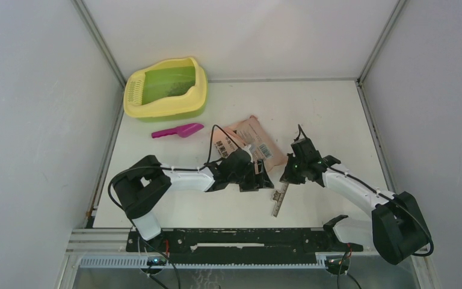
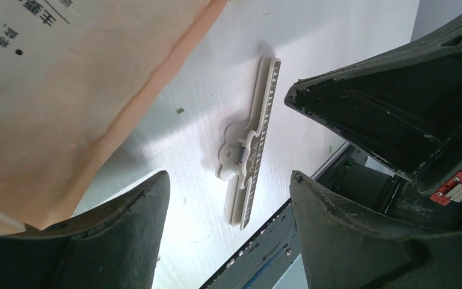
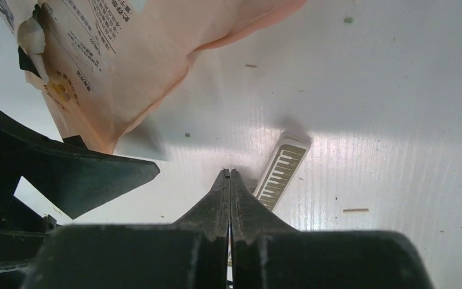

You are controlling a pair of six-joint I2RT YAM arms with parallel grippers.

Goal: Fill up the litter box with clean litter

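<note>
The pinkish-orange litter bag (image 1: 259, 141) lies on the table, partly covered by my left arm in the top view. A white sealing clip (image 1: 280, 202) with a ruler-like printed edge rests on the tabletop just in front of the grippers. My left gripper is open, its fingers apart, with the clip (image 2: 249, 147) visible beyond the gap and the bag's edge (image 2: 150, 90) to the left. My right gripper is shut with nothing between its tips, close above the clip (image 3: 283, 171). The yellow-rimmed green litter box (image 1: 200, 99) stands at the back left.
A magenta scoop (image 1: 178, 130) lies in front of the litter box. Small crumbs dot the white table (image 1: 331, 108). Its back right is free of large objects. The two grippers are close together, leaving little room between them.
</note>
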